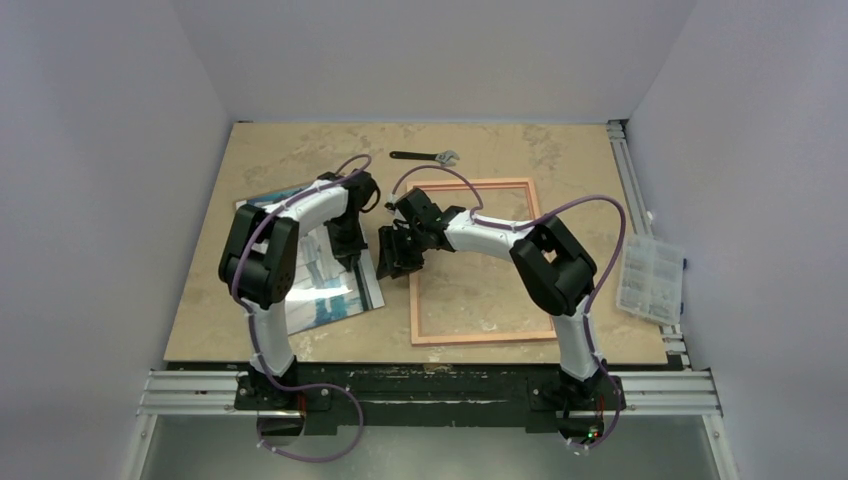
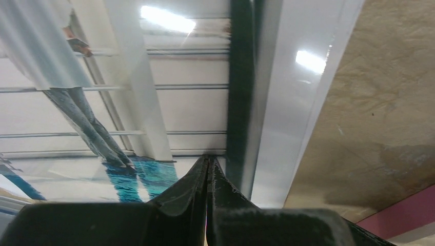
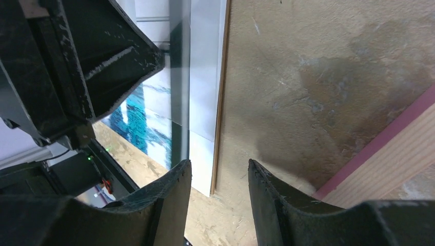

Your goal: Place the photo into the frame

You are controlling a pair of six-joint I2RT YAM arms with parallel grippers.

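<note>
The photo (image 1: 310,295), a glossy blue-and-white print on a board, lies at the left of the table. My left gripper (image 1: 350,262) is shut over its right part; in the left wrist view its fingertips (image 2: 200,182) meet with nothing visible between them. The empty wooden frame (image 1: 483,338) lies at the right. My right gripper (image 1: 390,258) hangs between photo and frame; in the right wrist view its fingers (image 3: 269,205) stand apart with nothing between them, beside the photo board's right edge (image 3: 215,159).
An adjustable wrench (image 1: 420,156) lies behind the frame. A clear compartment box (image 1: 650,280) sits at the far right. A strip of bare table separates photo and frame.
</note>
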